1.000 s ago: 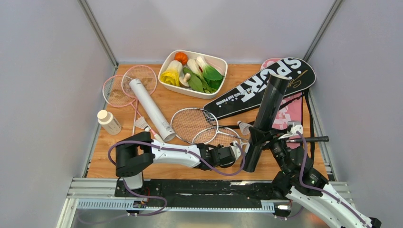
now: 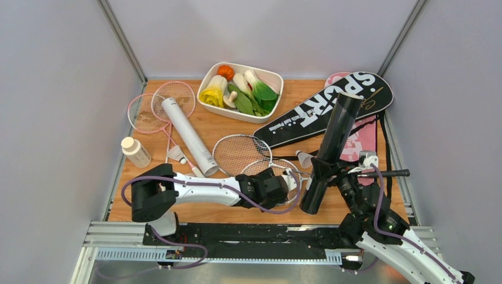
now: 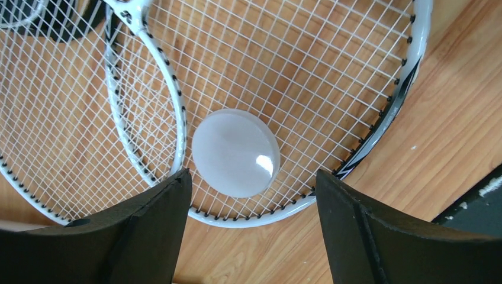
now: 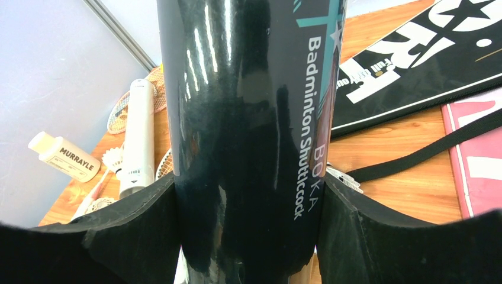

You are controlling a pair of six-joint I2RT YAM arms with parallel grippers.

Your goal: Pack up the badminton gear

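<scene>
In the left wrist view a round translucent white cap lies on or under the strings of a white racket. My left gripper stands open above it, fingers either side, apparently not touching it. My right gripper is shut on a black Badminton Shuttlecock tube, held tilted at the right of the top view. A black racket bag lies behind it over a pink bag. A white tube, pink rackets and shuttlecocks lie at left.
A container of vegetables stands at the back. A white bottle stands at the left. Some bare wood shows between the container and white rackets, and along the front.
My left arm has shifted leftward over the white rackets. The right arm and its tube have not visibly moved.
</scene>
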